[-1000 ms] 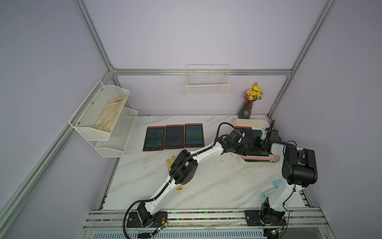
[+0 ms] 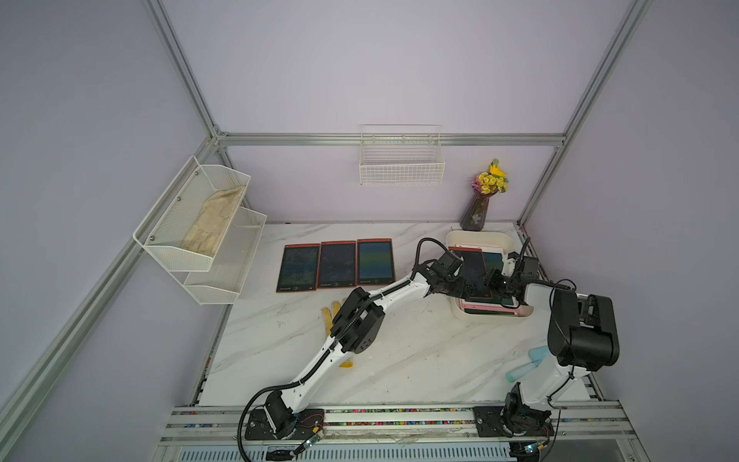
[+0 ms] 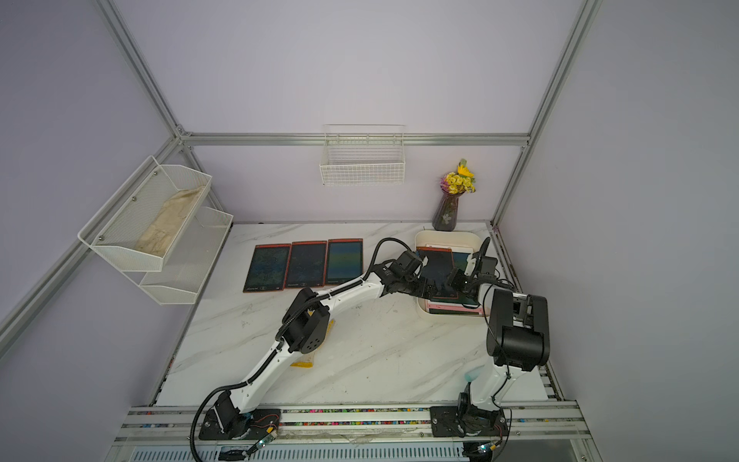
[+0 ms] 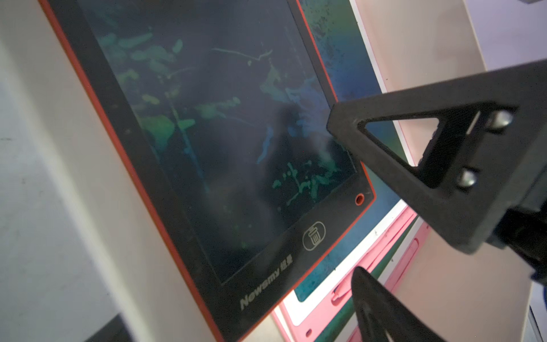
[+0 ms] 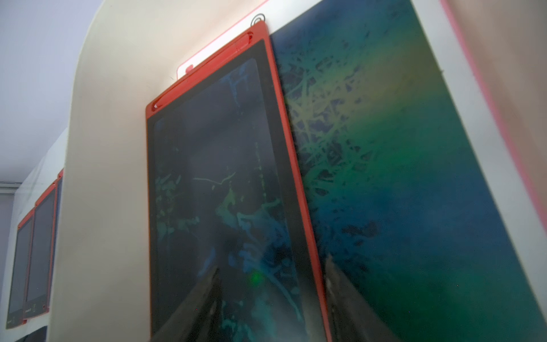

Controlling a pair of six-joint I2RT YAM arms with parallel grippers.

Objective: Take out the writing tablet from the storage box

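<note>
The storage box (image 5: 102,171) on the right of the table holds stacked writing tablets. On top lies a red-rimmed tablet (image 5: 222,171), beside a larger white-and-pink-framed tablet (image 5: 398,148) with a colourful screen. My left gripper (image 2: 460,286) is at the box's left wall, its fingers spread over the top tablet's edge area; it looks open. My right gripper (image 2: 494,278) is over the tablets at the box's right half; in the right wrist view its blurred fingertips stand apart over the red-rimmed tablet's right edge. Whether they touch it cannot be told.
Three red-rimmed tablets (image 2: 336,263) lie in a row left of the box. A flower vase (image 2: 475,211) stands behind it. Yellow items (image 2: 346,365) lie under the left arm, blue ones (image 2: 520,371) at front right. The middle front of the table is clear.
The box and both grippers have shifted slightly left and toward the front since a second ago, with the right arm moving along.
</note>
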